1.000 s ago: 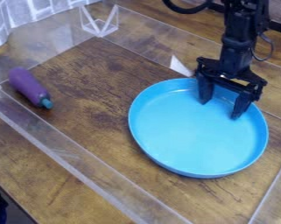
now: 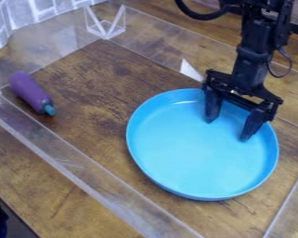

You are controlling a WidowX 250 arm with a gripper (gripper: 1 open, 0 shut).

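My black gripper (image 2: 238, 105) reaches down from the top right over the far rim of a large blue bowl (image 2: 195, 149), its fingers at the bowl's upper right part. It is open, and has nothing between its fingers.
A purple bottle-like object (image 2: 31, 90) lies at the left. The wooden table (image 2: 101, 65) is clear between it and the bowl. A small white wire-like piece (image 2: 104, 23) is at the top, and clear strips border the table.
The gripper and the blue bowl have shifted slightly left and toward the front. The purple object has stayed in place.
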